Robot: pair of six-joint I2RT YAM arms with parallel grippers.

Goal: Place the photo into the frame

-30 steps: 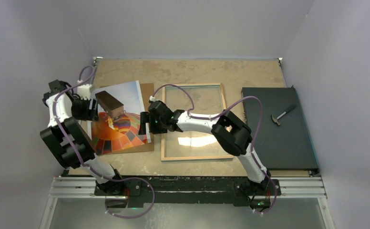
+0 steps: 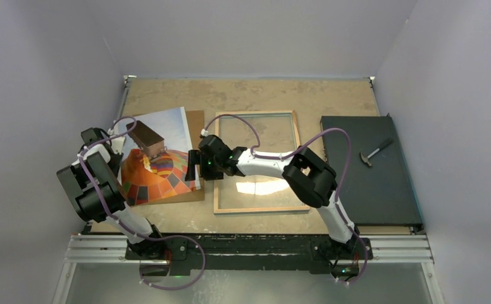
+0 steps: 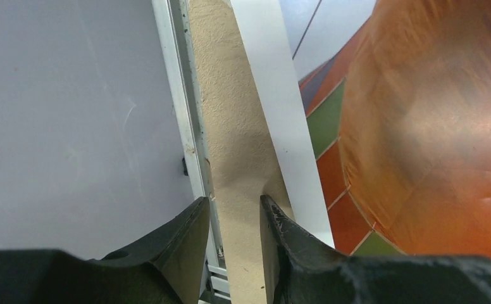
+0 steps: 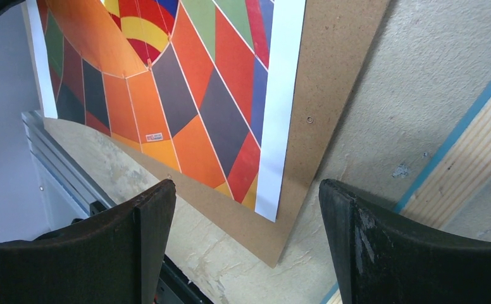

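A hot-air-balloon photo [image 2: 157, 168] with white borders lies on a brown board [image 2: 189, 196] at the left. In the left wrist view my left gripper is part open beside the photo's white left edge [image 3: 274, 101], nothing visible between its fingers. My right gripper stands open over the photo's right edge and board corner, with both in view between its fingers. The wooden frame [image 2: 255, 210] with a clear pane lies right of the photo, partly under my right arm.
A dark panel [image 2: 369, 190] with a hammer [image 2: 376, 152] on it occupies the right. Walls rise close at left, back and right; the left arm is near the left wall. Bare table [image 2: 243, 92] shows along the back.
My left gripper and wrist have swung down and changed angle at the photo's left edge. The right gripper has moved very slightly; the photo looks in place.
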